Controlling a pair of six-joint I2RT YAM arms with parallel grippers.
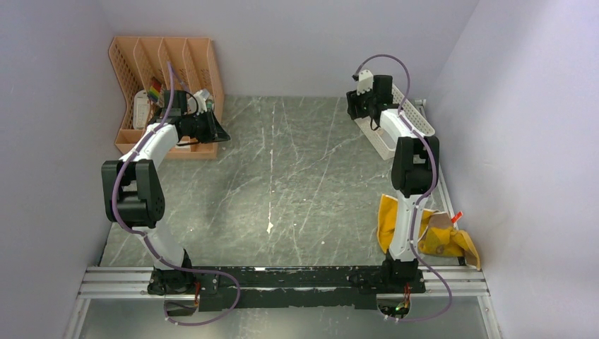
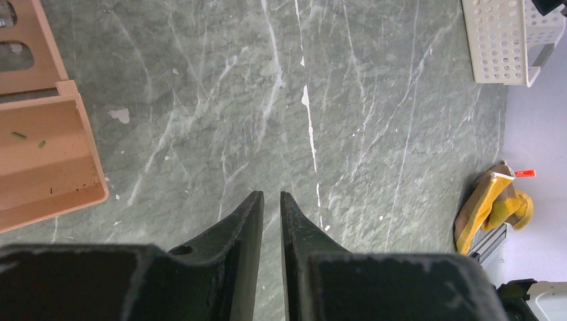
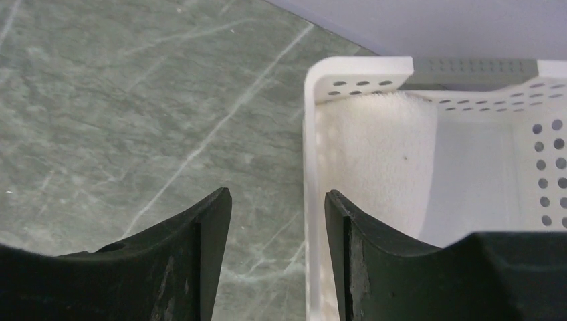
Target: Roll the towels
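Note:
In the right wrist view, a white rolled towel (image 3: 378, 157) lies in the white basket (image 3: 311, 167) along its side wall. My right gripper stands open above that wall, one finger to either side of it, with nothing between its fingers that I can make out. From the top view, the right gripper (image 1: 352, 109) covers the basket's back-left corner. On the left, my left gripper (image 1: 226, 136) hangs by the wooden organizer's right side; its fingertips (image 2: 257, 204) are a narrow gap apart, with only bare table showing between them.
A yellow and brown cloth (image 1: 387, 220) lies crumpled at the front right, partly under the right arm. The wooden organizer (image 1: 205, 63) with several items stands at the back left. The grey table (image 1: 282, 183) is bare in the middle.

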